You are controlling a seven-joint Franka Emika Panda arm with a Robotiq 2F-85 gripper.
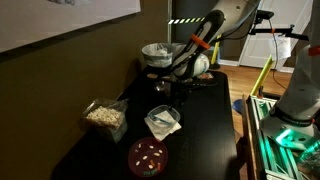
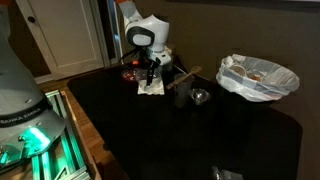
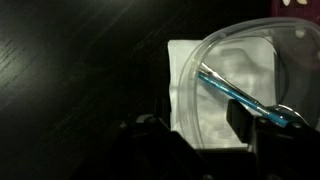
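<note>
In the wrist view a clear plastic container (image 3: 200, 52) fills the right side, with a blue and silver utensil (image 3: 236, 93) lying across it. White paper (image 3: 181, 60) is spread underneath on the dark table. My gripper is open at the lower edge of that view, its dark fingers apart near the container's rim, with no object clearly held between them. From the first exterior view, the container (image 1: 160, 122) and paper (image 1: 174, 128) lie mid-table, with the gripper (image 1: 178, 98) just behind them. The second exterior view shows the gripper (image 2: 151, 73) above the paper (image 2: 151, 88).
A dark red plate (image 1: 148, 157) with small pieces on it lies near the front. A bag of pale pieces (image 1: 104, 117) stands by the wall. At the back are a lined basket (image 1: 160, 54), a dark cup (image 2: 182, 94) and a metal bowl (image 2: 199, 96). The table's right half is largely clear.
</note>
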